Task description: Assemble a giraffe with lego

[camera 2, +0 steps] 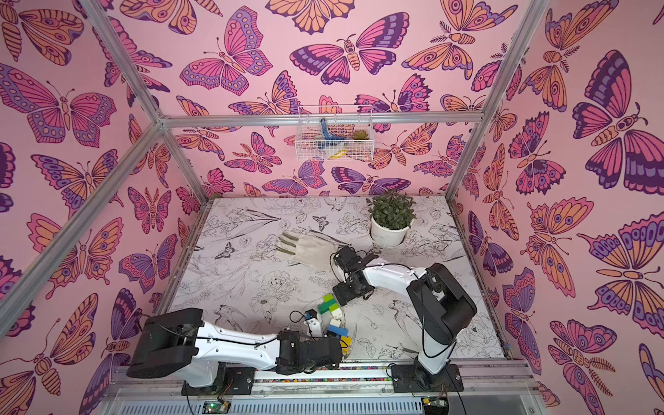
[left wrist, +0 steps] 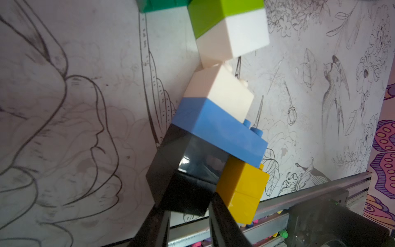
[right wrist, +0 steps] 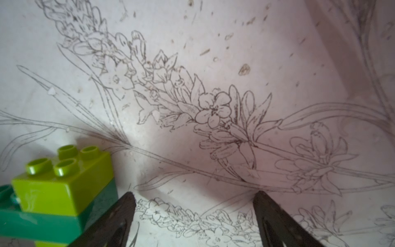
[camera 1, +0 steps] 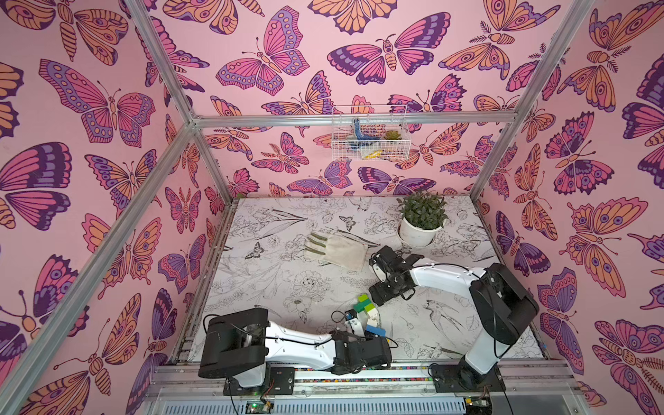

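Note:
In the left wrist view, my left gripper is shut on a dark block (left wrist: 201,160). A long blue brick (left wrist: 222,131) touches that block, with a white brick (left wrist: 220,88) on its far side and yellow bricks (left wrist: 242,187) below it. Beyond them, a lime brick (left wrist: 226,10) sits against another white brick (left wrist: 234,37); whether the two white bricks are joined, I cannot tell. My right gripper stands open over bare table. To its left are a studded lime brick (right wrist: 61,179) and a dark green brick (right wrist: 45,224).
A pale glove (camera 1: 342,250) lies behind the bricks, close to the right arm. At the back right stands a potted plant (camera 1: 418,231). The left side of the table (camera 1: 249,283) is clear. A metal rail (left wrist: 304,193) runs along the front edge.

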